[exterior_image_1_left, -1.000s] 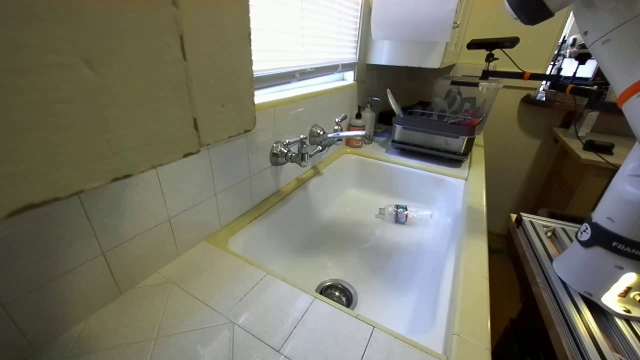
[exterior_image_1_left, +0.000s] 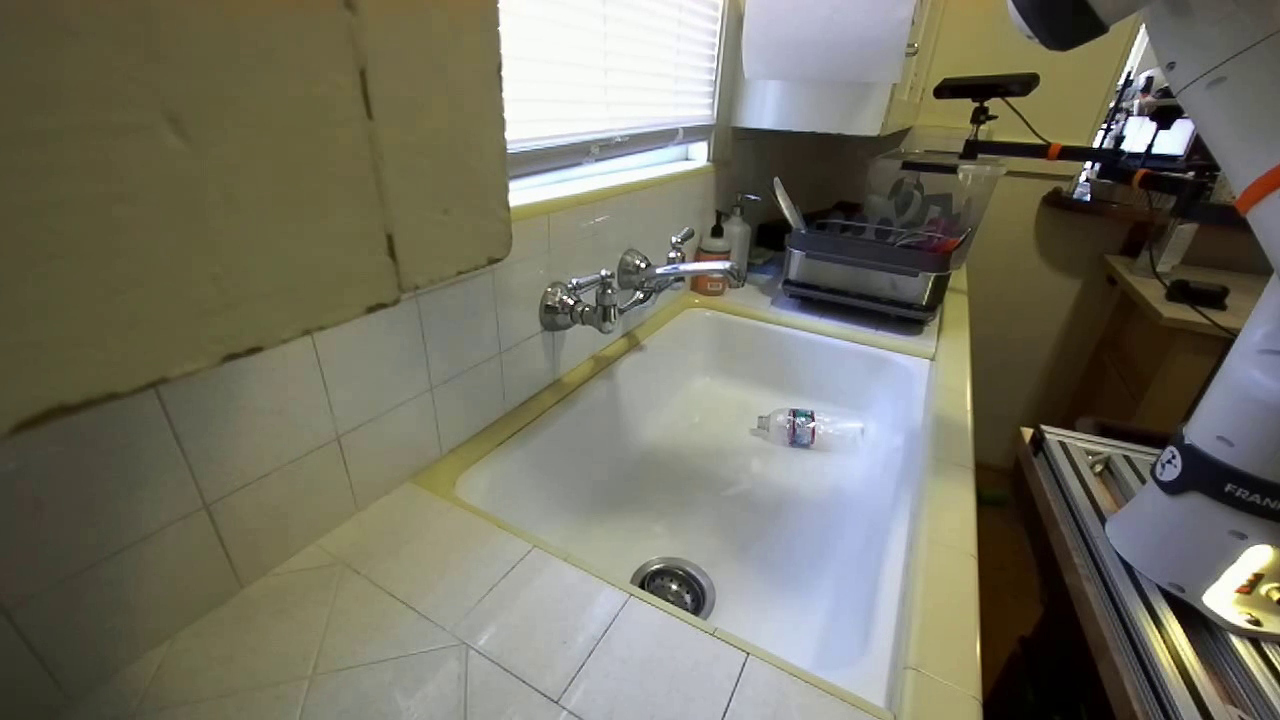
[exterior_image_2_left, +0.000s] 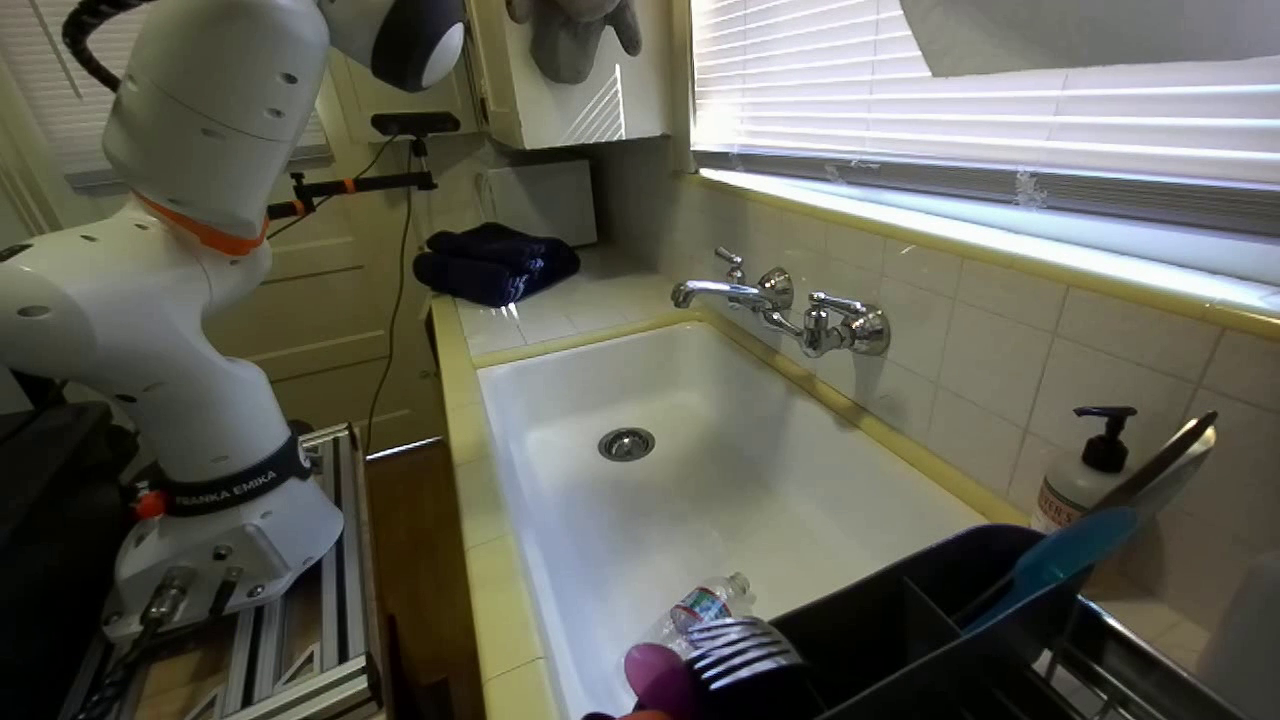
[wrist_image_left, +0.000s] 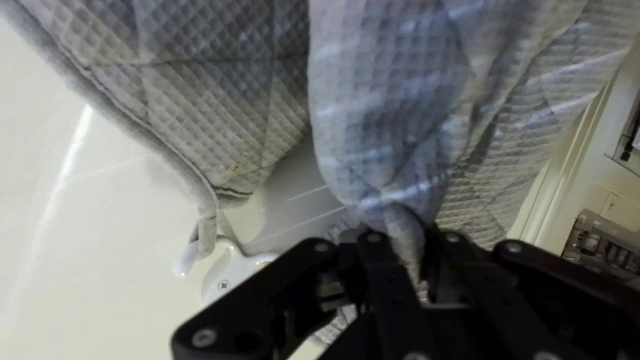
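Observation:
A grey waffle-weave cloth (wrist_image_left: 384, 114) with piped edges, mitt-like, fills the upper part of the wrist view. My gripper is shut on a bunched fold of it, which runs down between the black fingers. A corner loop (wrist_image_left: 207, 231) of the cloth lies at a white hook (wrist_image_left: 225, 273) screwed to a pale surface; whether the loop is still round the hook I cannot tell. In exterior view 2, what looks like the same grey cloth (exterior_image_2_left: 573, 42) hangs against the cabinet front at the top edge. Neither exterior view shows my gripper.
A clear bottle (exterior_image_1_left: 806, 428) lies in the white sink (exterior_image_1_left: 708, 516) below the faucet (exterior_image_1_left: 672, 274). Past the sink's end stands a dish rack (exterior_image_1_left: 866, 270). Dark folded cloth (exterior_image_2_left: 494, 264) rests on the opposite counter, under the white cabinet (exterior_image_2_left: 654, 96).
In exterior view 1 the soft shadow over the sink basin looks the same as before, and the basin looks no brighter. The bottle and the visible part of my arm stay put.

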